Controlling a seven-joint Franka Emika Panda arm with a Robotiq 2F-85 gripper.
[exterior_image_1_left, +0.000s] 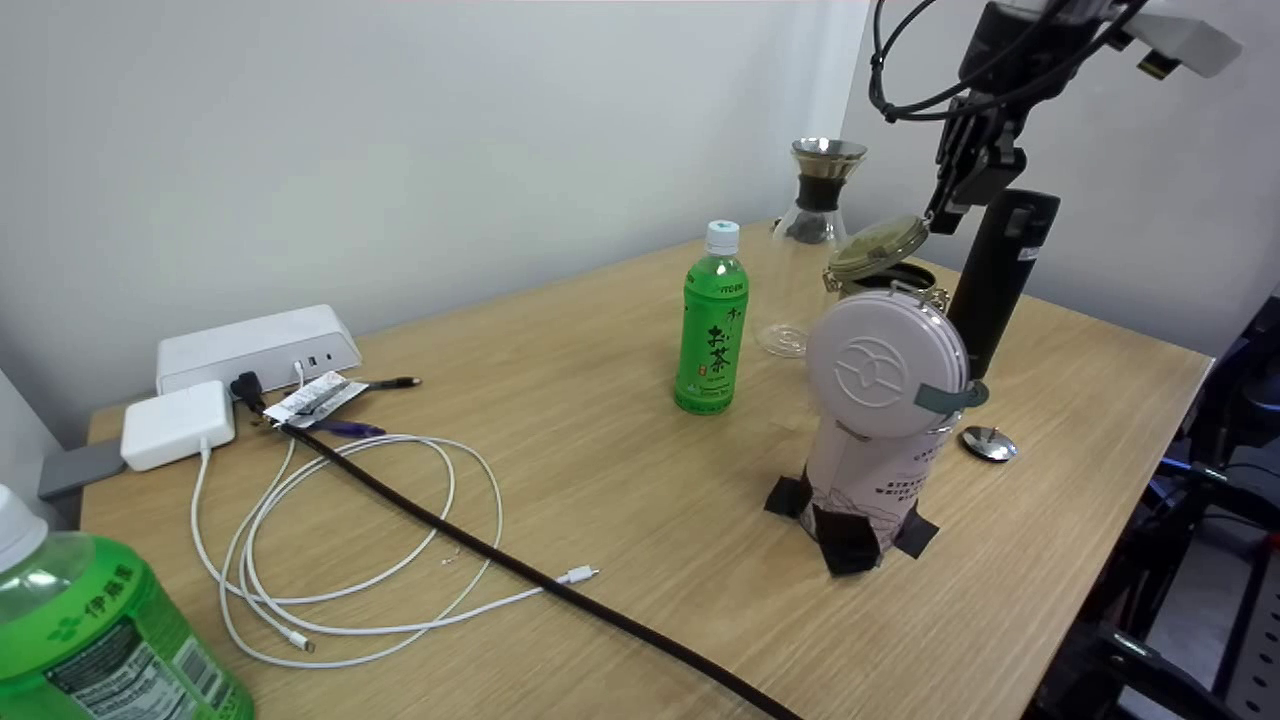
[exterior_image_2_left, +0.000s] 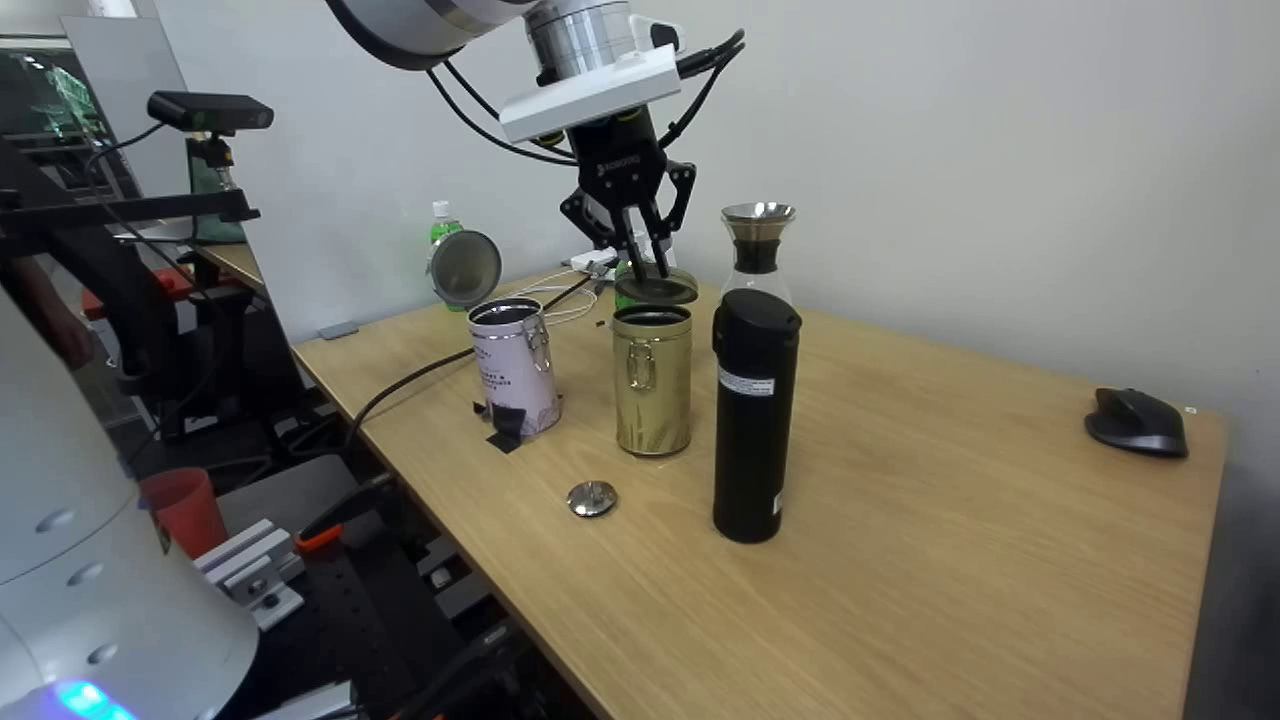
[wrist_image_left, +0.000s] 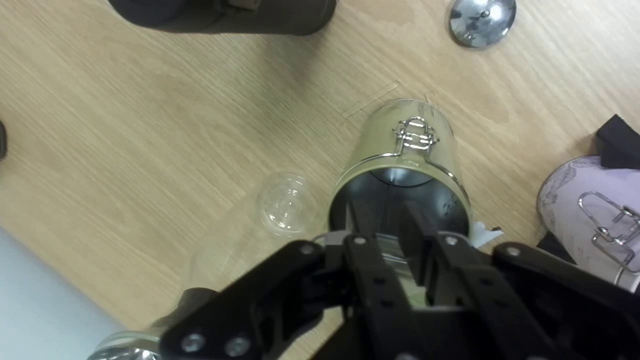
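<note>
A gold canister (exterior_image_2_left: 651, 390) stands upright on the table, its wire clasp loose at the front and its mouth uncovered. Its lid (exterior_image_1_left: 879, 247) is tilted partly open above the mouth. My gripper (exterior_image_2_left: 651, 276) is over the canister, its fingertips at the lid's raised edge. The fingers are slightly parted and shut on that edge; the exact contact is hard to see. From the wrist view, the gripper lies across the near rim, and the canister's dark inside looks empty. A pink canister (exterior_image_1_left: 866, 486), its lid (exterior_image_1_left: 882, 366) swung open, is taped to the table.
Close by stand a black bottle (exterior_image_2_left: 756, 420), a glass coffee maker (exterior_image_1_left: 806, 270) and a green tea bottle (exterior_image_1_left: 713, 330). A small metal lid (exterior_image_2_left: 591, 498) lies on the table. Cables (exterior_image_1_left: 360, 600) cover the left end. Beyond the black bottle the table is mostly clear, with a mouse (exterior_image_2_left: 1136, 422).
</note>
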